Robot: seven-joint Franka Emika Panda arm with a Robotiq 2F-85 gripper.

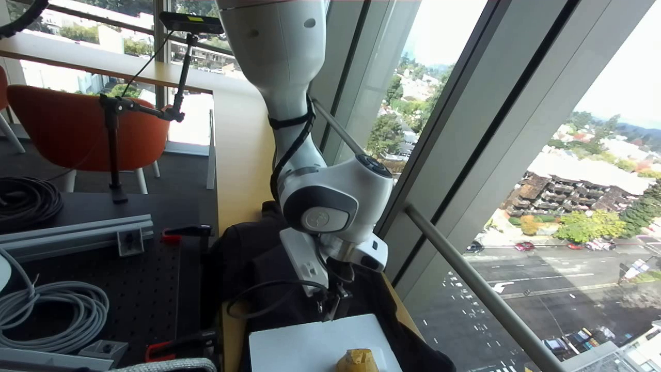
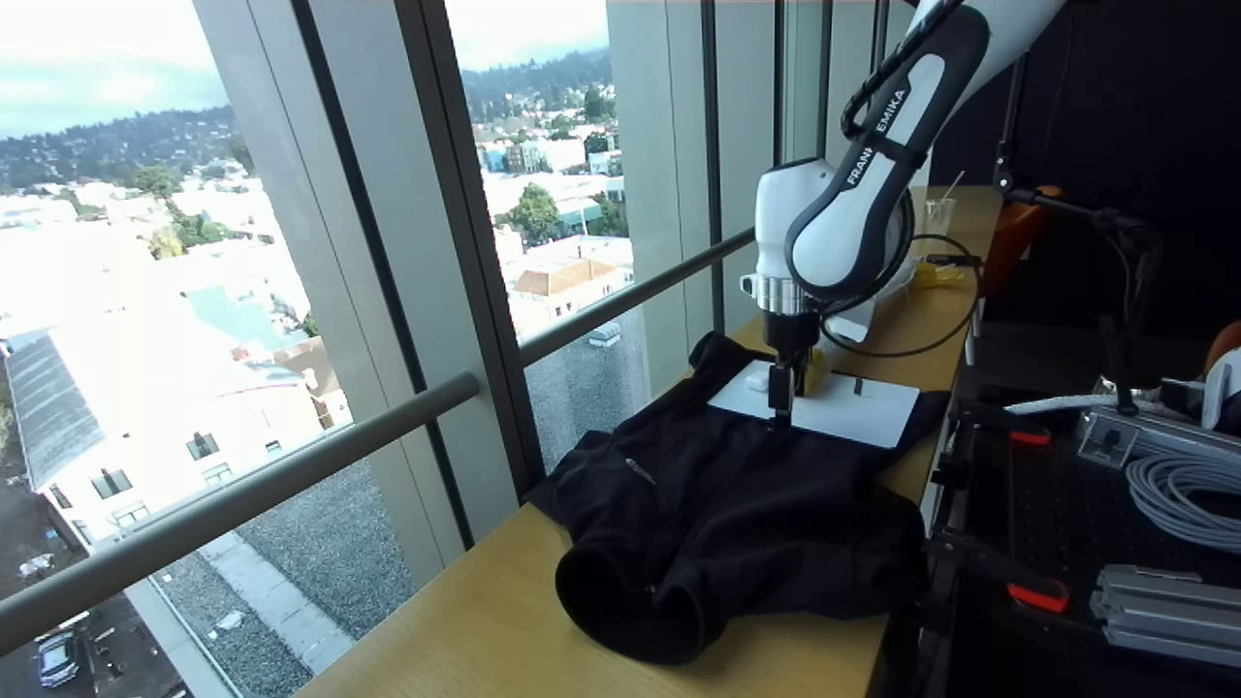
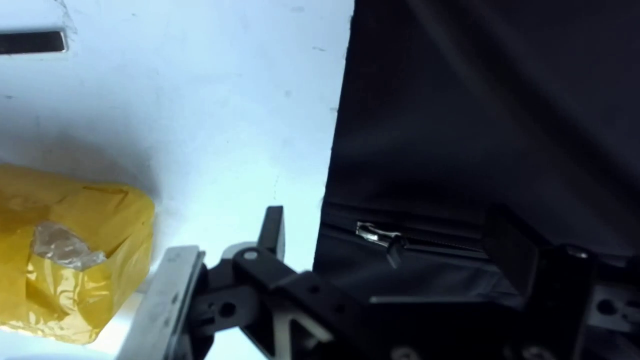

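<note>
A black garment (image 2: 745, 500) lies spread on the wooden counter, with a silver zipper pull (image 3: 376, 233) showing in the wrist view near the edge of a white board. My gripper stands open, one finger on each side of that pull. Its left fingertip (image 3: 273, 229) appears over the board and its right one over dark cloth. Whether the fingers touch the cloth is hard to tell. In exterior view 1 the gripper (image 1: 331, 305) hangs at the board's far edge.
The white board (image 1: 303, 341) lies on the garment and carries a yellow taped lump (image 3: 123, 240). A window rail (image 2: 396, 421) runs along one side of the counter. On the other side, a dark bench holds a coiled grey cable (image 1: 56, 313) and clamps.
</note>
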